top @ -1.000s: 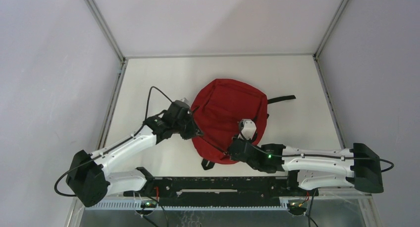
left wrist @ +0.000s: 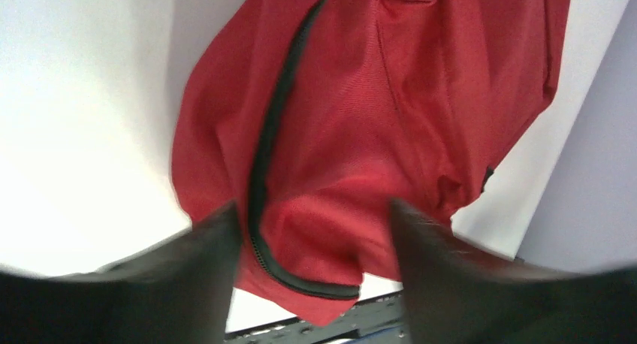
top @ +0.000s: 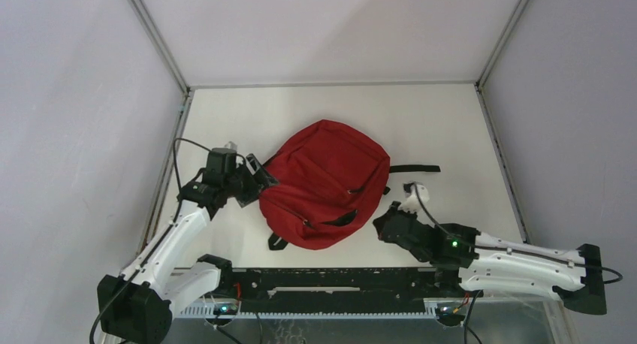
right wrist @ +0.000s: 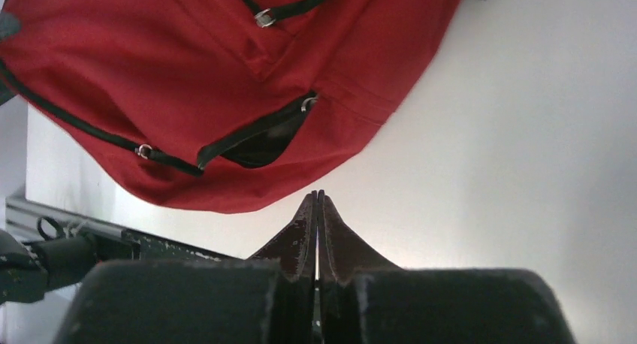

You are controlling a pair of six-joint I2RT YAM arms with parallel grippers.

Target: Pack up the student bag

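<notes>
The red student bag [top: 330, 171] lies flat on the white table. Its long black zipper [left wrist: 264, 134] shows in the left wrist view, where my left gripper stands open over the fabric at the bag's left edge, blurred fingers wide apart. My right gripper points toward the bag's lower right edge, clear of the cloth; its fingertips meet, with nothing showing between them. A small zipped pocket [right wrist: 263, 145] gapes slightly in front of it, dark inside. A zipper pull [right wrist: 143, 151] sits at the long zipper's end.
A black strap [top: 415, 168] reaches out to the bag's right, and a shorter black strap [top: 277, 242] pokes from its lower left. The white table [top: 458, 134] is bare behind and to the right. A dark rail [top: 330, 279] runs along the front edge.
The left gripper has moved left, the bag's edge has shifted that way too, and the gripper is now open. My right gripper has drawn back rightward off the bag's front. The bag has shifted left and spread out.
</notes>
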